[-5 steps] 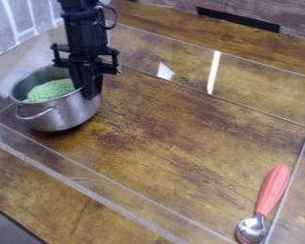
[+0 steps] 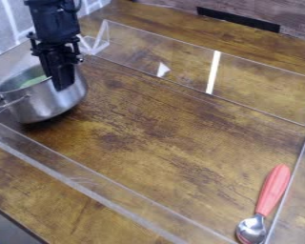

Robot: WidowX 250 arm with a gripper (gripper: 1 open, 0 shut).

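A steel pot [image 2: 43, 103] with side handles sits at the left of the wooden board, with a little green content visible inside. My black gripper [image 2: 66, 71] is down at the pot's far right rim, over or just inside it; its fingertips are hard to make out, and I cannot tell from this view how they stand.
An ice-cream scoop with a red handle [image 2: 273, 191] lies at the lower right. Clear acrylic walls edge the wooden work area [image 2: 168, 143], whose middle is empty. A white strip [image 2: 213, 71] stands out on the back wall.
My gripper has moved left, and the pot has shifted left with it. Less of the green content shows now than before.
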